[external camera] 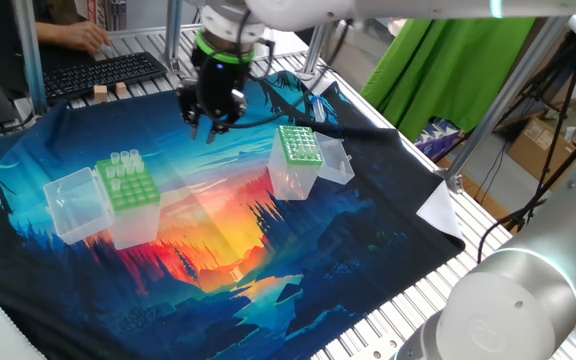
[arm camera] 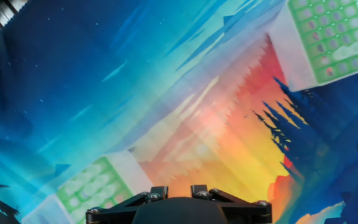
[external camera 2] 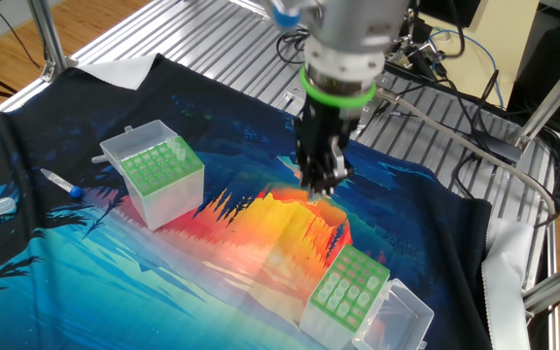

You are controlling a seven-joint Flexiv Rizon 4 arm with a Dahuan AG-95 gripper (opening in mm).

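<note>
My gripper (external camera: 204,133) hangs above the patterned cloth, between two green-topped tube racks and apart from both. In the wrist view its fingertips (arm camera: 159,191) stand apart, with only cloth showing between them; the gripper is open. One rack (external camera: 134,200) holds several clear tubes (external camera: 126,160) standing in its green top. The other rack (external camera: 293,172) has mostly empty-looking holes; a clear tube (external camera 2: 179,148) appears near one corner of its top. Both racks show in the wrist view, the fuller rack (arm camera: 95,190) at lower left, partly cut off, and the other rack (arm camera: 328,43) at upper right.
Clear lids (external camera: 76,205) hang open beside the racks. A blue-capped tube (external camera 2: 61,183) lies on the cloth near the emptier rack. A keyboard (external camera: 103,75) and a person's hand (external camera: 86,38) are at the table's far edge. Cloth between the racks is clear.
</note>
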